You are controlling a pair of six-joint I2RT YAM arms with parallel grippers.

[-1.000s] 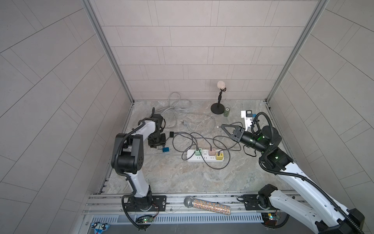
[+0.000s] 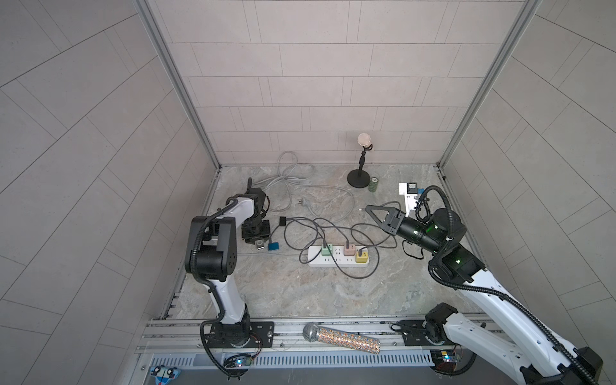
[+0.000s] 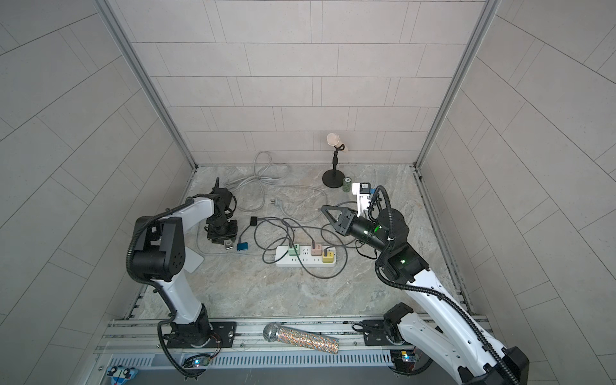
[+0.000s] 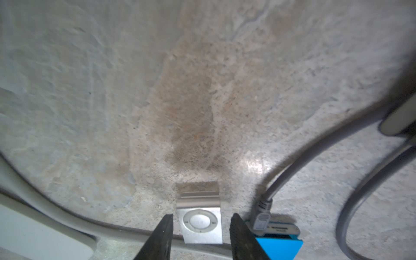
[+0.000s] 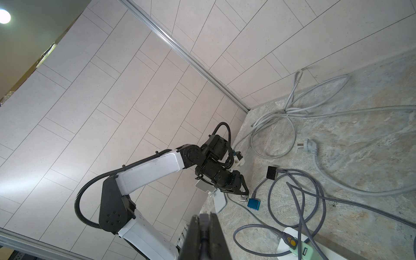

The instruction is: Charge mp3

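Observation:
A small silver mp3 player [image 4: 200,229] lies on the marble surface. My left gripper is over it, part open, its fingertips either side of the player without visible contact. Just right of it a blue dock [image 4: 278,247] lies with a grey cable attached. My right gripper [image 2: 370,210] is held raised right of centre, shut; whether something is between its tips is hard to see, though a small light bit shows there in the top left view. A white power strip [image 2: 338,261] holds green, pink and yellow adapters.
Tangled cables surround the strip. A black stand [image 2: 358,179] and green can [image 2: 373,184] stand at the back. A white object [image 4: 43,229] lies left of the player. A glittery microphone [image 2: 341,338] lies on the front rail. The front surface is mostly clear.
My left arm and gripper have shifted slightly leftward over the last second. The right arm is nearly still.

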